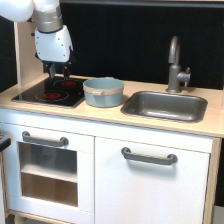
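A blue-grey pot (103,94) stands upright on the wooden counter, between the black stove top and the sink. My gripper (59,71) reaches down from the upper left, over the back of the stove (52,92) and to the left of the pot. Its dark fingers are small against the dark background, so how far apart they stand is unclear. Nothing held shows at their tips, and the pot is apart from them.
To the right, a grey sink (165,106) is set into the counter (118,114), with a dark faucet (177,72) behind it. Below are an oven door with a handle (45,139) and a white cabinet door (150,185). The stove's surface is clear.
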